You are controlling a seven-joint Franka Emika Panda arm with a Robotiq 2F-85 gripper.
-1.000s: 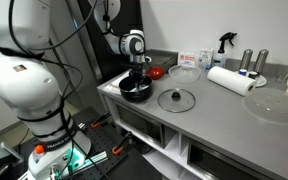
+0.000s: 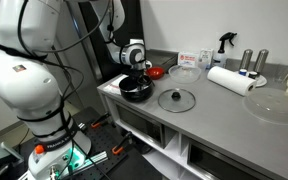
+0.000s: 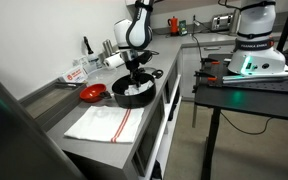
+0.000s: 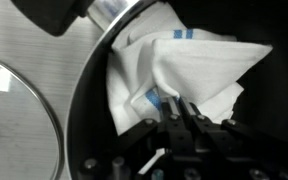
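Observation:
A white cloth with blue stripes [image 4: 174, 65] lies crumpled inside a black pot [image 2: 136, 90]. My gripper reaches down into this pot, its fingers shut, with folds of the cloth right at their tips. Whether any cloth is pinched between them is hard to make out. From the other side, the pot [image 3: 119, 97] stands on the counter with the gripper [image 3: 136, 76] at its mouth and a bit of white cloth [image 3: 134, 90] showing inside.
A glass lid [image 2: 176, 100] lies right of the pot. A red bowl [image 3: 92, 93] stands behind it, and a white towel with a red stripe [image 3: 102, 123] lies beside it. Farther along are a paper roll [image 2: 230, 80] and a clear lid [image 2: 274, 105]. Mid-counter is bare.
My gripper has come down from above the pot into it over the last second. The pot and the things around it have stayed put.

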